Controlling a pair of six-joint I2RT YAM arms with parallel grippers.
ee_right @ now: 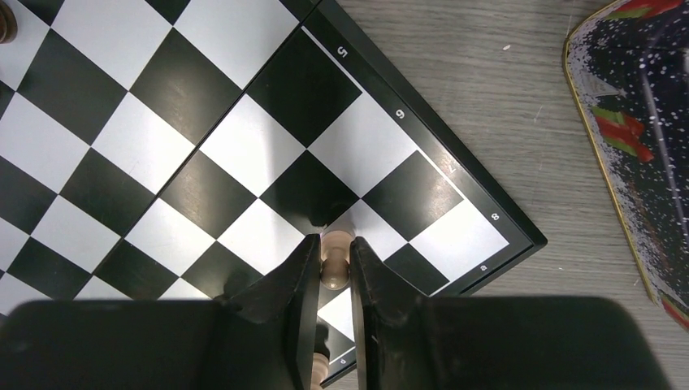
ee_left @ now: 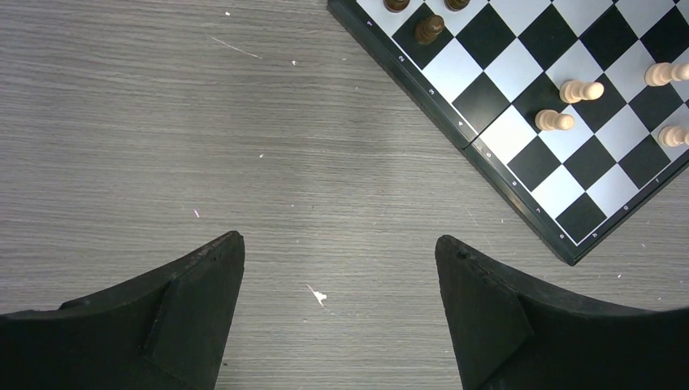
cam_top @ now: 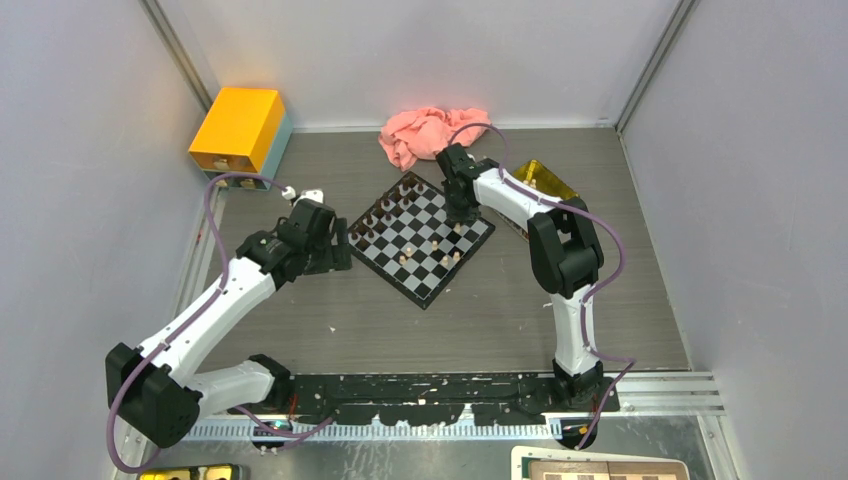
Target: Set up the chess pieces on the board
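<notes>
The chessboard (cam_top: 395,255) has rows of dark brown pieces along its back-left edge and several pale pieces toward the front and right. In the left wrist view, dark pieces (ee_left: 428,29) and pale pieces (ee_left: 581,91) stand on squares. My left gripper is open and empty over bare table left of the board. My right gripper is low over the board's right corner, a pale piece (ee_right: 335,270) closely between its fingertips; whether they grip it is unclear. Another pale piece (ee_right: 319,368) is partly hidden below it.
A gold tray (cam_top: 540,172) with pale pieces lies right of the board, partly under the right arm. A pink cloth (cam_top: 425,130) is behind the board, a yellow box (cam_top: 240,125) at the back left. The front table is clear.
</notes>
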